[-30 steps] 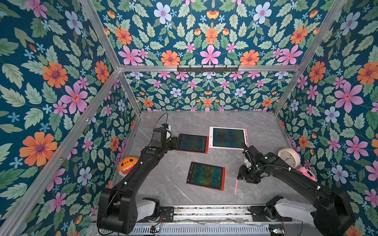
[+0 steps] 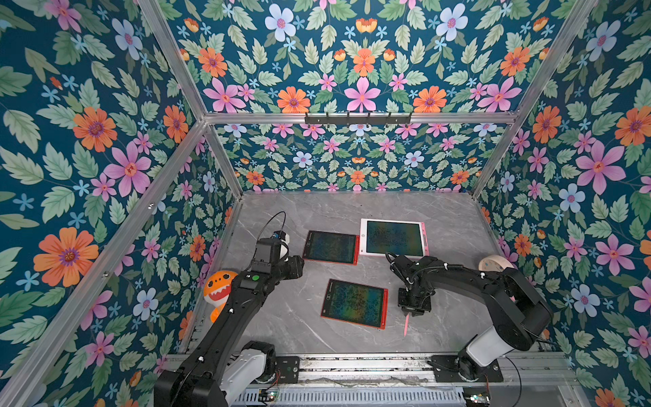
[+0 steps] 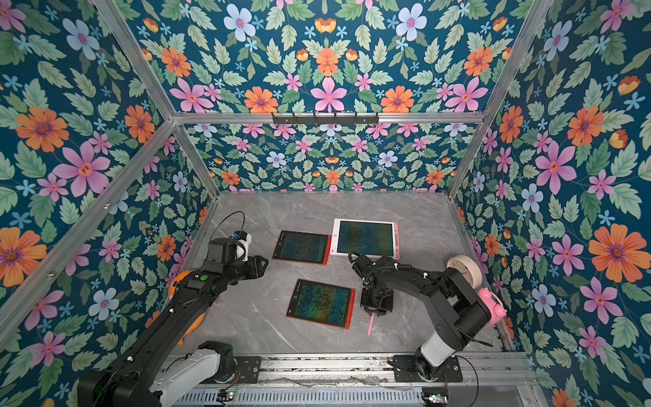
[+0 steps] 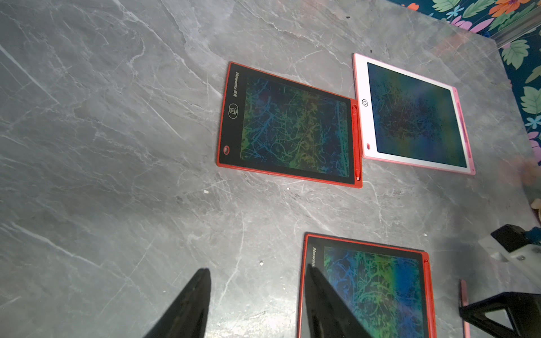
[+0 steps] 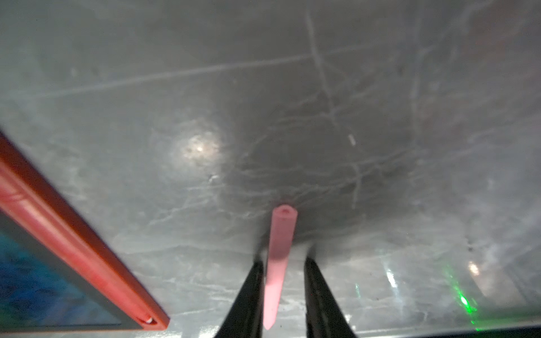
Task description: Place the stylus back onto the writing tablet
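A pink stylus (image 5: pixel 279 248) lies on the grey table, right of the nearest red-edged tablet (image 2: pixel 354 302). My right gripper is low over it, part open, the stylus between its fingertips; contact is unclear. A second red-edged tablet (image 2: pixel 331 247) and a white-and-pink tablet (image 2: pixel 393 236) lie farther back. My left gripper hangs open above the left of the table, nothing between its fingers.
An orange toy (image 2: pixel 220 288) is at the left edge. A round clock (image 3: pixel 466 266) and a pink object (image 3: pixel 493 305) stand at the right, partly behind my right arm. The back of the table is clear.
My right gripper has shifted left over the stylus, with its arm raised behind it. The left arm has moved toward the front.
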